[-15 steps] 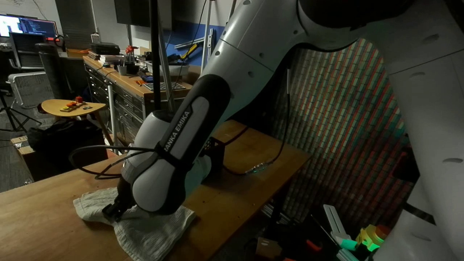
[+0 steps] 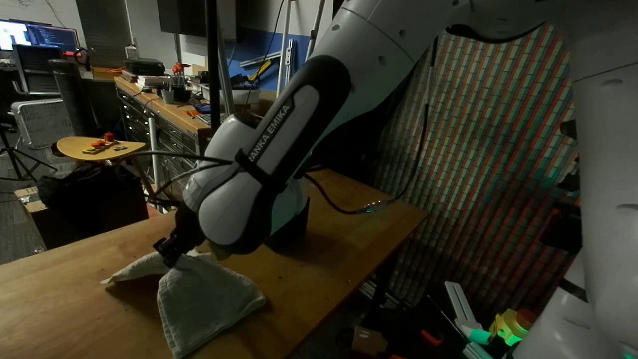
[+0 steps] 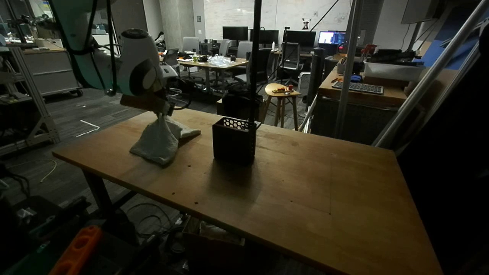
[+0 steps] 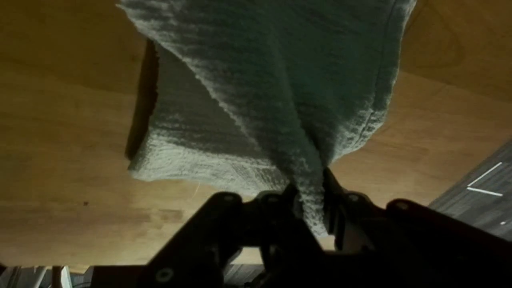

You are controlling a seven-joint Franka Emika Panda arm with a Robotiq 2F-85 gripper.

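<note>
A pale grey-green cloth (image 2: 202, 296) hangs gathered from my gripper (image 2: 169, 251), its lower parts still resting on the wooden table. In the wrist view a bunched fold of the cloth (image 4: 273, 72) runs down between the dark fingers, and the gripper is shut on it. From the other side, the cloth (image 3: 158, 139) forms a peak below the gripper (image 3: 164, 110), with one flap trailing towards the right.
A black box with a perforated upper edge (image 3: 233, 142) stands on the table (image 3: 311, 178) to the right of the cloth in exterior view 2. Beyond it, the table's right side is clear. A dark vertical pole (image 3: 255, 55) rises behind the box.
The arm has risen and moved slightly right in exterior view 1. The cloth, flatter on the table before, is now pulled up into a peak under my gripper.
</note>
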